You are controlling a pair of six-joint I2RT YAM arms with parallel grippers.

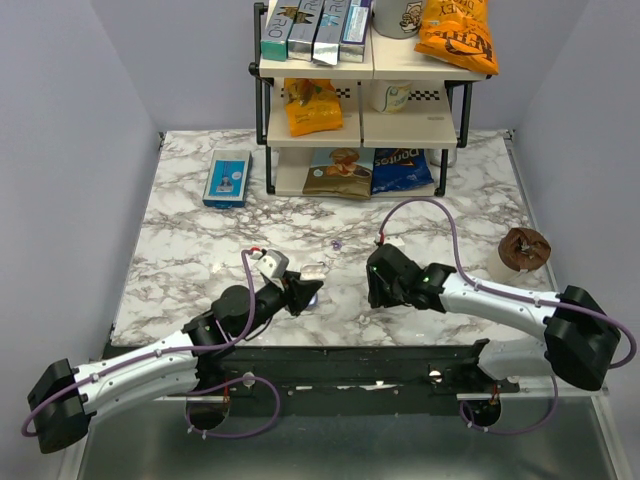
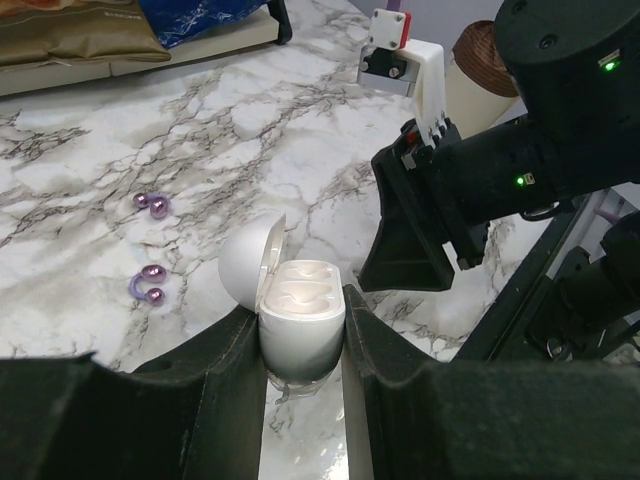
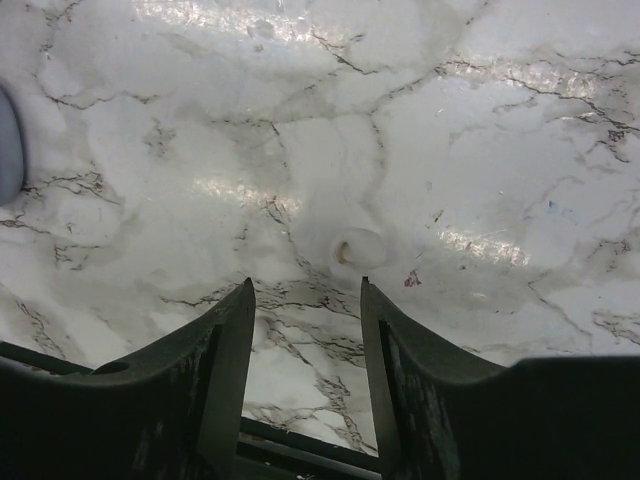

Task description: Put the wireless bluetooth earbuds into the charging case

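Observation:
My left gripper is shut on the white charging case (image 2: pixel 300 300), whose lid stands open and whose empty-looking hollows face up. In the top view the case (image 1: pixel 313 271) shows at the tips of the left gripper (image 1: pixel 306 289). Two purple earbuds lie apart on the marble table in the left wrist view: a farther earbud (image 2: pixel 158 207) and a nearer earbud (image 2: pixel 152 272). One earbud (image 1: pixel 336 244) is clear from above. To the right of the case, my right gripper (image 1: pixel 376 300) points down; in its wrist view the right gripper stands open and empty above bare marble.
A shelf rack (image 1: pixel 420 128) with snack bags stands at the back, and a blue box (image 1: pixel 228 178) lies at its left. A brown-topped cup (image 1: pixel 522 252) is far right. A rounded grey-blue thing (image 3: pixel 8 150) is cut off in the right wrist view. Mid-table is mostly clear.

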